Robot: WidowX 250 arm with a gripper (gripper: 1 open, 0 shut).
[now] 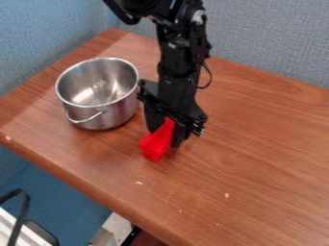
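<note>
My black gripper (172, 113) reaches down from the top centre and stands open over a red block (156, 143) lying on the wooden table. Its fingers partly hide the block, so whether they touch it is unclear. A steel pot (98, 79) with a wire handle stands just left of the gripper.
The wooden tabletop (253, 165) is clear to the right and in front. The table's left edge drops to a blue floor area, with some equipment at the lower left. Grey-blue padded walls stand behind.
</note>
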